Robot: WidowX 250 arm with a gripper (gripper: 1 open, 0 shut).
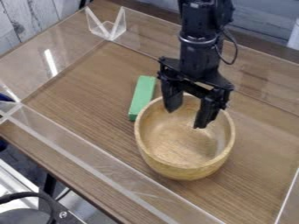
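The black arm's gripper point(190, 103) hangs over the back part of a tan bowl point(184, 159), its two fingers spread wide with nothing visible between them. The bowl is empty as far as it shows. A green rectangular block point(142, 94) lies on the wooden table just behind and left of the bowl, to the left of the gripper and apart from its fingers.
The wooden table point(70, 96) has free room at the left and right. A small clear object point(107, 24) stands at the back left. A dark cable lies at the bottom left corner, beyond the table's edge.
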